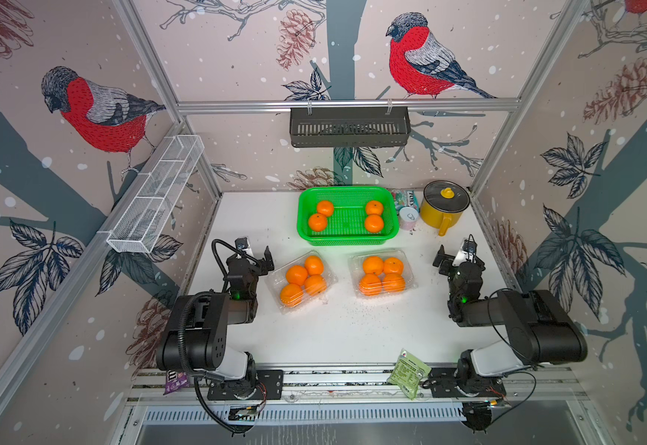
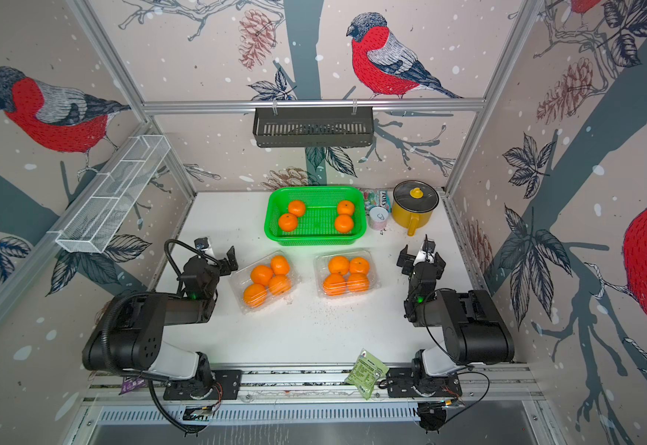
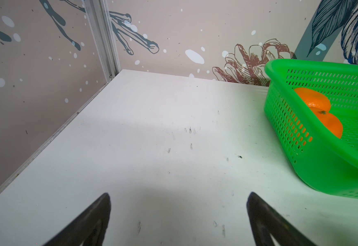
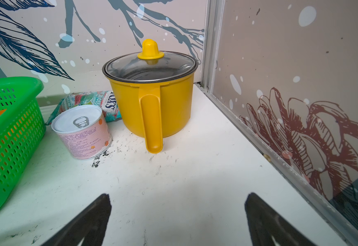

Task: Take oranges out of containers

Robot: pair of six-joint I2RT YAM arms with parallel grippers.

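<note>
Two clear plastic containers, the left (image 1: 301, 282) and the right (image 1: 382, 272), each hold several oranges on the white table. Behind them a green basket (image 1: 347, 239) holds several oranges. At the left container's left side hovers my left gripper (image 1: 251, 256), fingers apart with nothing between them. My right gripper (image 1: 452, 259) stands open and empty to the right of the right container. The left wrist view shows bare table and part of the basket (image 3: 294, 135) between and beyond the fingers.
A yellow pot (image 4: 170, 106), a pink can (image 4: 84, 139) and a packet (image 4: 109, 106) stand at the back right. A wire rack (image 1: 153, 193) is on the left wall. The front middle and back left of the table are clear.
</note>
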